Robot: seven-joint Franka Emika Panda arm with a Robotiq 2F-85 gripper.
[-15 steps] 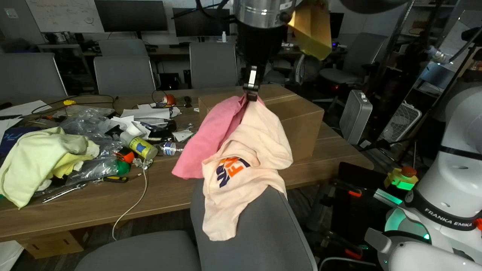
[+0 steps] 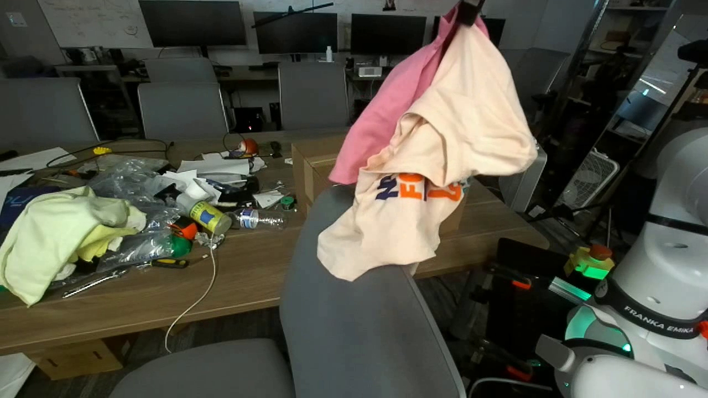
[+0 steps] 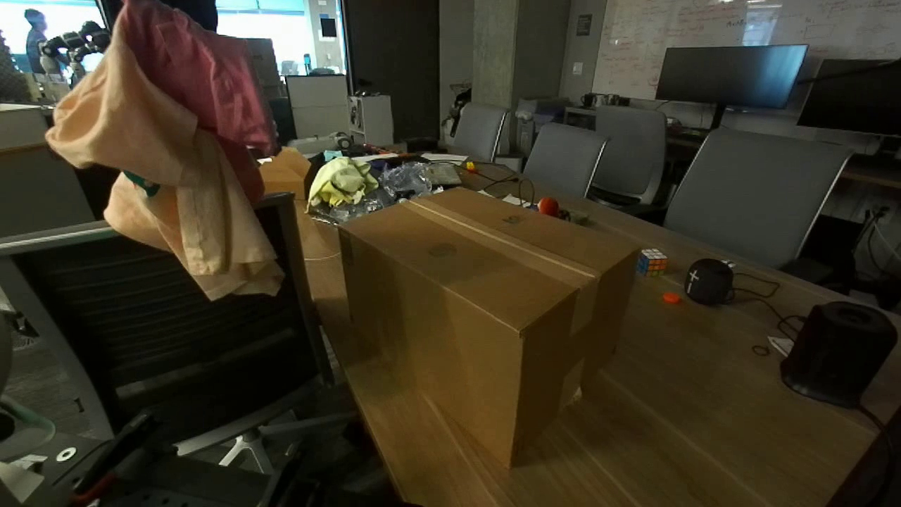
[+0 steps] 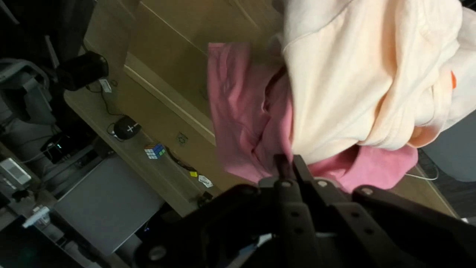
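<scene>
A pink cloth (image 2: 396, 106) and a cream cloth with printed letters (image 2: 474, 109) hang together from my gripper (image 2: 468, 12), their lower end at the top of the grey chair's back. In the wrist view the gripper is shut on the fabric, with pink cloth (image 4: 243, 120) on one side and cream cloth (image 4: 352, 80) on the other. Whether they are separate pieces or one garment I cannot tell. The cream cloth's lower end overlaps the top of the chair back in exterior view 1; contact is unclear. In exterior view 2 the bundle (image 3: 160, 144) hangs at the far left.
A large closed cardboard box (image 3: 473, 270) stands on the table beside the chair. A yellow-green cloth (image 2: 73, 229), plastic wrap, a clear bottle (image 2: 259, 219) and other clutter cover the table's left part. A speaker (image 3: 707, 282) and a puzzle cube (image 3: 652, 262) lie beyond the box.
My gripper has risen and moved right in exterior view 1, carrying the cloths up with it. Much of the cream cloth that lay over the chair back has lifted away.
</scene>
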